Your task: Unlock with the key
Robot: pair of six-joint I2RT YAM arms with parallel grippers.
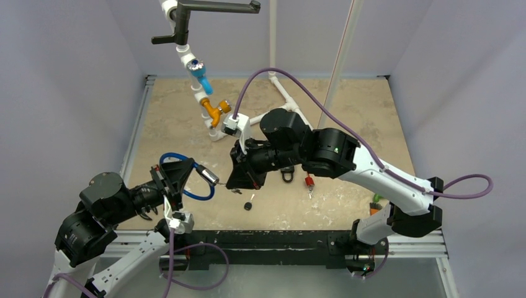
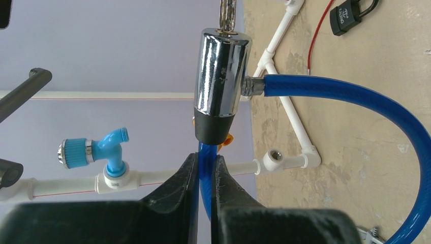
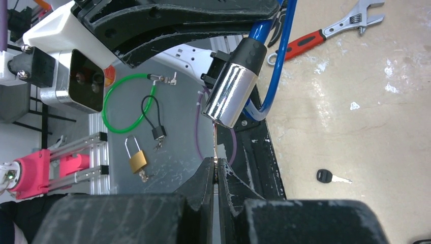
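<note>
A blue cable lock with a chrome cylinder [image 2: 221,73] is held by my left gripper, which is shut on the blue cable just behind the cylinder's black collar. My right gripper is shut on a thin metal key [image 3: 215,142], whose blade points at the cylinder's end face. In the left wrist view, the key blade [image 2: 227,15] meets that face at the keyhole; how deep it sits cannot be told. From above, the lock cylinder [image 1: 207,174] lies just left of the right gripper [image 1: 228,186], with only a short piece of key between them.
A black-headed key [image 1: 248,205] lies on the board below the right gripper. A black padlock [image 1: 287,174] and a red lock with keys [image 1: 309,182] are farther right. White pipes with an orange tap [image 1: 214,113] and a blue tap [image 1: 200,73] stand behind.
</note>
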